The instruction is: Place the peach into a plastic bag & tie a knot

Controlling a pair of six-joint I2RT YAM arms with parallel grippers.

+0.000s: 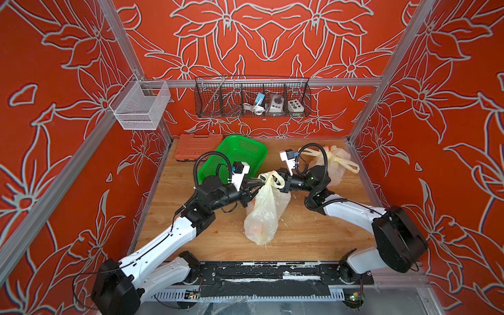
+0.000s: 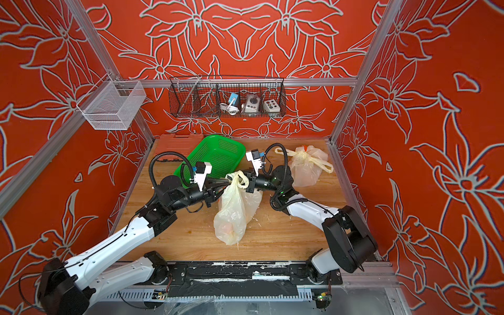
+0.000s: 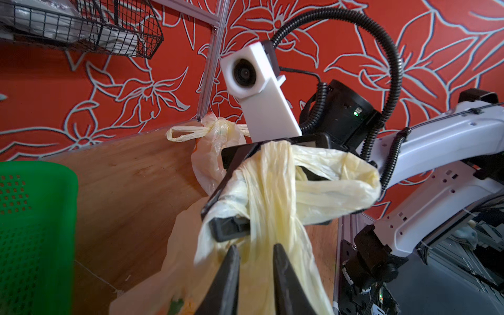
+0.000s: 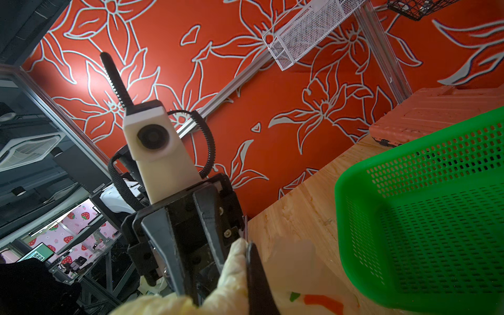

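Note:
A pale plastic bag hangs at the middle of the table, its yellow top bunched and looped over the end of my right gripper. Low inside the bag, a faint pinkish round shape shows through; it looks like the peach. In the left wrist view, my left gripper is partly open in front of the yellow folds, its two fingers apart. My right gripper is shut; the wrapped bag hides most of its fingers, so what lies between them cannot be seen.
A green basket stands behind my left arm, with a red case beside it. Another knotted bag sits at the back right. A wire rack hangs on the rear wall. The front of the table is clear.

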